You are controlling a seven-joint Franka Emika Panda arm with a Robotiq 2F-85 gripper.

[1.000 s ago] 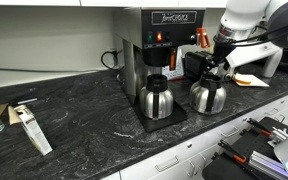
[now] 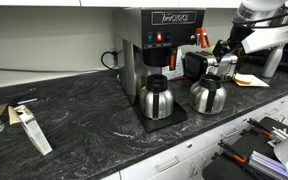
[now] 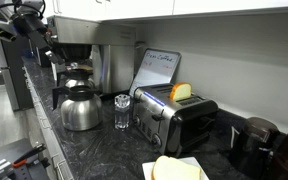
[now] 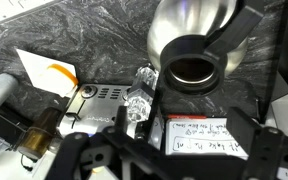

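My gripper is open, with nothing between its spread fingers. In exterior view 1 it hangs above and behind a steel carafe [image 2: 208,97] with a black lid and handle, apart from it. The wrist view looks down on a carafe [image 4: 187,35] beyond the fingertips. A second steel carafe [image 2: 156,100] stands on the base of the coffee maker [image 2: 161,40]. Exterior view 2 shows the nearer carafe [image 3: 81,108] upright on the dark counter; there the fingertips are hard to make out.
A toaster [image 3: 177,122] with bread [image 3: 181,92] in its top stands along the wall. Near it are a clear glass jar [image 3: 122,110], a coffee sign [image 3: 156,70] and more bread [image 3: 174,168] on white paper. The left counter [image 2: 89,120] is mostly clear, with a box [image 2: 32,130] lying there.
The arm has risen and shifted right in exterior view 1, uncovering more of the toaster. Both carafes stay where they were.
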